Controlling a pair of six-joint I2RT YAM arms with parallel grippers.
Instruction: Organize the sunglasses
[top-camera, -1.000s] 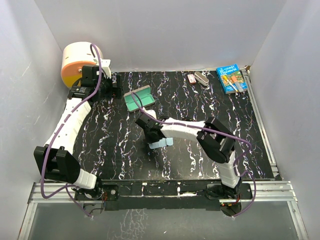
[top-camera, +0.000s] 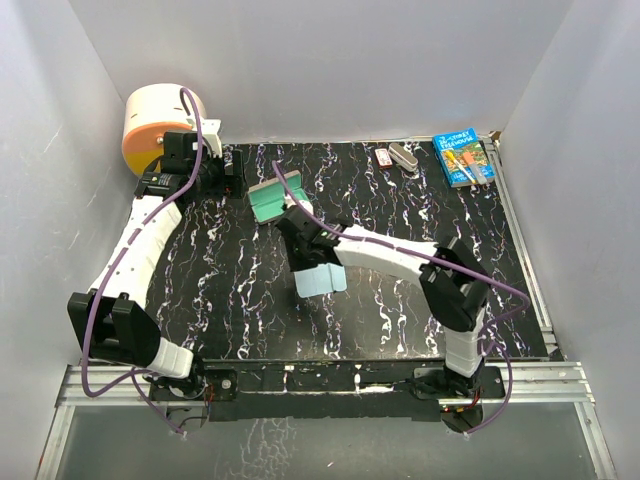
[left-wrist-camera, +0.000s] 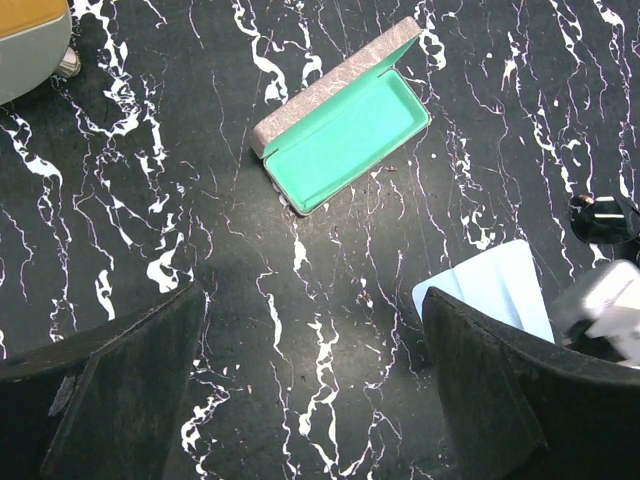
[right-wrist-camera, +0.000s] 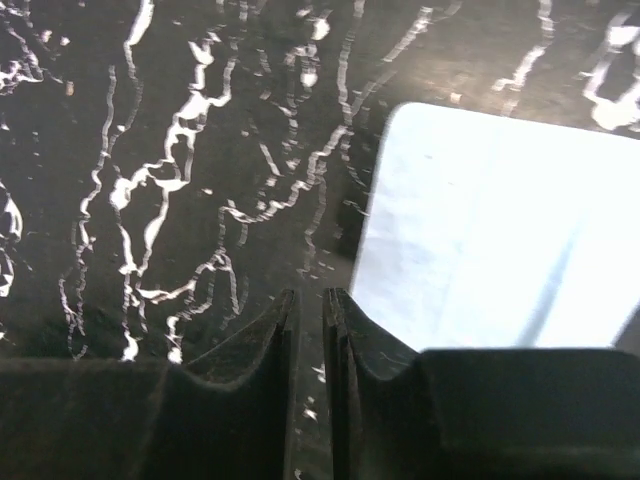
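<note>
A pale blue-white folded cloth (top-camera: 321, 281) lies flat on the dark marbled table, seen also as a cloth (right-wrist-camera: 470, 220) in the right wrist view. My right gripper hovers by the cloth's left edge, its fingers drawn nearly together with nothing visible between them. Dark sunglasses (left-wrist-camera: 603, 218) rest at the right edge of the left wrist view, beyond the cloth; my right arm largely covers them from above. Behind the cloth stands an open glasses case (left-wrist-camera: 350, 135) with an empty green inside. My left gripper is open and empty, up at the left.
An orange-and-white rounded container (top-camera: 160, 115) stands at the back left beside my left arm. Along the back right are a small red box (top-camera: 383, 158), a closed beige case (top-camera: 403, 157) and a blue book (top-camera: 463, 157). The front left table is clear.
My right gripper has shifted a little, and more of the cloth now shows from above. The left arm, the case and the cloth stay where they were.
</note>
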